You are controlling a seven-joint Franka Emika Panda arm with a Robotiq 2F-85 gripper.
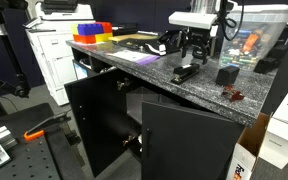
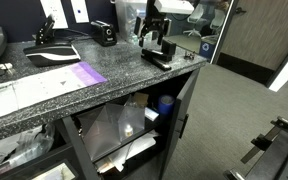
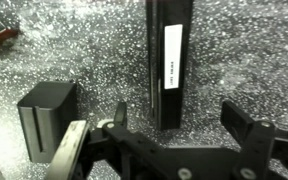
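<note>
A long black stapler-like object [image 1: 186, 73] lies on the speckled grey countertop [image 1: 154, 67]. In the wrist view this object [image 3: 171, 60] runs from the top edge to mid-frame, with a white label on its upper face. My gripper is open above it, one finger on each side of its near end and clear counter between them. Exterior view 1 has the gripper [image 1: 195, 50] pointing down just over the object. A black block [image 3: 49, 115] stands to the left in the wrist view. No contact with the object shows.
A red clip-like item [image 1: 233, 93] lies near the counter's edge. Behind stands a clear bin [image 1: 259, 35] of mixed things. Colored bricks [image 1: 90, 30] sit at the far end. Below the counter, a black cabinet door [image 1: 189, 143] hangs open.
</note>
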